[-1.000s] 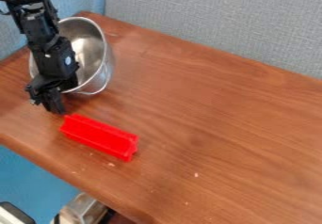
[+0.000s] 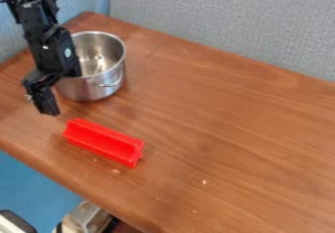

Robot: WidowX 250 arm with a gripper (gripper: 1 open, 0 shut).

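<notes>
A steel pot (image 2: pixel 102 70) stands upright on the wooden table at the back left. My black gripper (image 2: pixel 39 95) hangs at the pot's left side, fingers pointing down, open, partly in front of the pot. A red bar-shaped object (image 2: pixel 105 141) lies diagonally on the table in front of the pot, apart from the gripper.
The wooden table (image 2: pixel 236 139) is clear across the middle and right. A grey padded wall (image 2: pixel 222 22) runs along the back. Blue floor and a metal piece (image 2: pixel 81 217) show past the front left edge.
The pot has gone from tilted to upright. My gripper has shifted left and slightly up from where it was at the pot's lower front.
</notes>
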